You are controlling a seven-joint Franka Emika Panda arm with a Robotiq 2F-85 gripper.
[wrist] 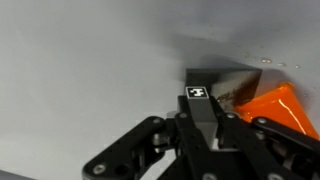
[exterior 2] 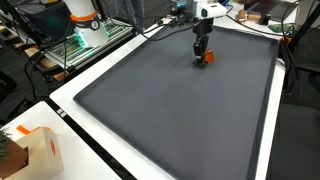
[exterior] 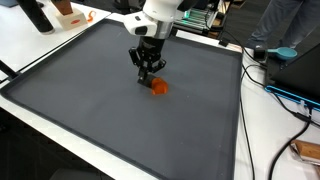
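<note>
My gripper (exterior: 147, 69) points down near the far part of the grey table, shut on a dark block (exterior: 147, 80). In the wrist view the gripper has a narrow grey face of this block between its fingers, with a small black-and-white mark at its end. The rest of the dark block (wrist: 230, 82) shows beyond the fingers, partly hidden. An orange piece (wrist: 280, 108) lies right beside it, glossy and partly covered by the gripper. From outside, the orange piece (exterior: 159, 87) appears against the block's right side; the other exterior view shows the orange piece (exterior 2: 208, 57) there as well.
Wide stretches of the grey table (exterior 2: 165, 110) are bare towards the front and left. Cables (exterior 2: 155, 36) run along the far side, around the arm. A white rim (exterior 2: 262, 140) borders the table.
</note>
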